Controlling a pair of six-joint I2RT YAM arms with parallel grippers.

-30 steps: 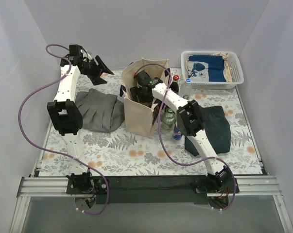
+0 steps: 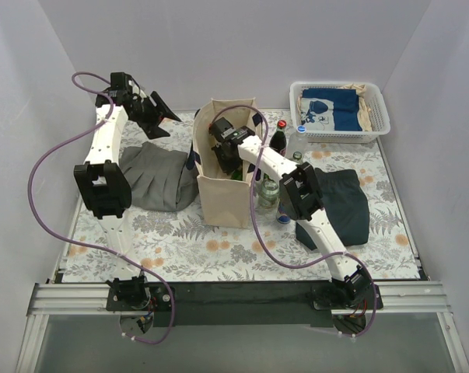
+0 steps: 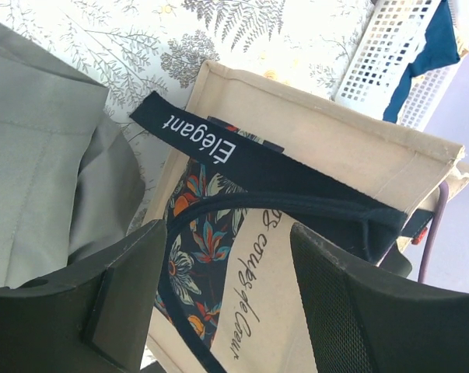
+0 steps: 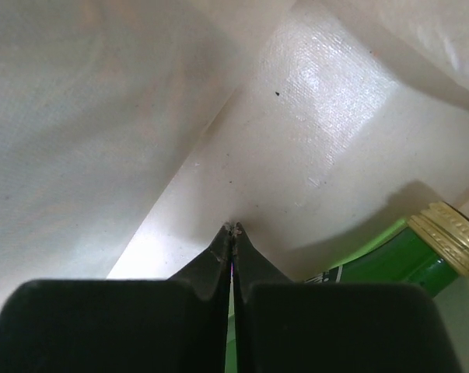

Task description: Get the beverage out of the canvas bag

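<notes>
The canvas bag (image 2: 225, 200) stands upright and open at the top, in the middle of the table. Down inside it is my right gripper, shut, and nothing shows between its fingertips. A green bottle with a gold cap (image 4: 405, 263) lies in the bag, just right of and partly behind that gripper in the right wrist view; its lower part is hidden. Left of the bag, up in the air, my left gripper (image 2: 162, 118) has its fingers apart and empty. The left wrist view has the bag's printed side and dark strap (image 3: 250, 200) beyond them.
Beside the bag's right wall stand a dark red-capped bottle (image 2: 278, 140), a clear bottle (image 2: 297, 141), a glass jar (image 2: 267, 194) and a blue can (image 2: 283, 214). A white basket (image 2: 379, 116) holds cloth at the back right. Grey cloth (image 2: 152, 175) lies on the left, dark cloth (image 2: 339, 206) on the right.
My right gripper has shifted and turned inside the bag, and green now shows beneath it. Its fingers closed without getting hold of the green bottle, which still lies in the bag. The bag's upper part has moved slightly left. The left arm has hardly moved.
</notes>
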